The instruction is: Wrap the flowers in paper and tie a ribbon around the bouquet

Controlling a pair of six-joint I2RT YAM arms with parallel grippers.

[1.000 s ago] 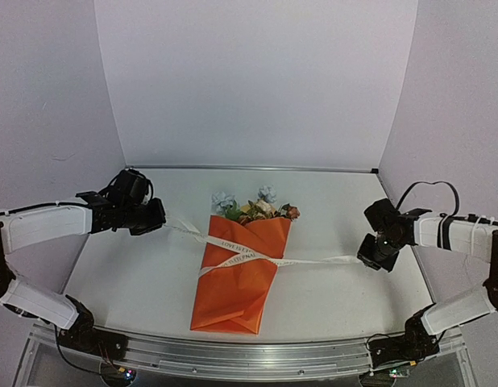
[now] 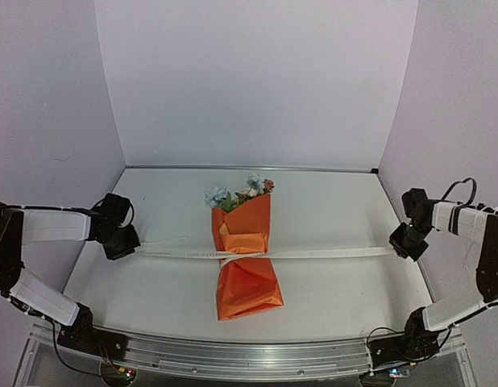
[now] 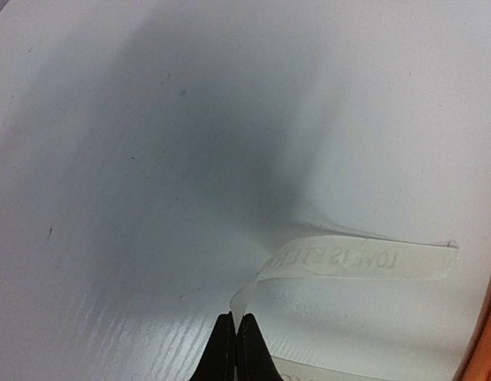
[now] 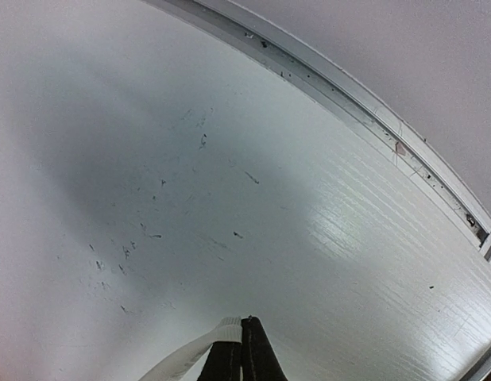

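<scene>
The bouquet (image 2: 247, 278), blue and orange fake flowers in orange wrapping, lies in the middle of the table with its blooms away from me. A white printed ribbon (image 2: 329, 253) runs around its waist, crossing over the front and cinching the paper. Both sides of the ribbon stretch out almost straight. At the left, my gripper (image 2: 136, 247) is shut on one end; in its wrist view the ribbon (image 3: 244, 300) comes out of the closed fingertips, with a loose tail beyond. The other end (image 4: 228, 327) is pinched by my right gripper (image 2: 396, 249), also shut, near the table's right edge.
Bare white table (image 2: 168, 298) surrounds the bouquet on all sides. Grey walls (image 2: 257, 89) stand behind and to both sides, and a metal rail (image 2: 249, 355) runs along the front edge.
Both grippers have moved outward and the left one also toward the front. The ribbon has pulled taut, squeezing the wrapping into a narrow waist; the bouquet has turned more upright in view.
</scene>
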